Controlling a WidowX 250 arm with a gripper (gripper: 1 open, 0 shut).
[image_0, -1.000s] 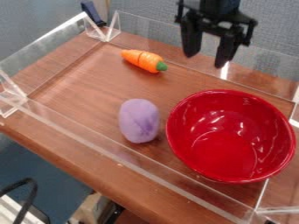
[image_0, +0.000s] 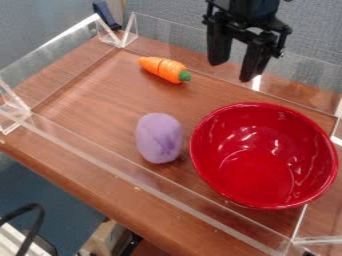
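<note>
A black gripper (image_0: 234, 62) hangs at the top right of the view, open, with nothing between its fingers, above the back of the tabletop. A toy carrot (image_0: 162, 68) lies on the wood to its left. A purple oval object (image_0: 159, 139) sits in the middle, just left of a large red bowl (image_0: 263, 157) that fills the right front.
Clear plastic walls border the wooden surface (image_0: 100, 100) on several sides. The left part of the wood is bare. A cable and other items lie off the table at the lower left.
The gripper has shifted slightly over the past second and looks sharper now; the objects on the table have not moved.
</note>
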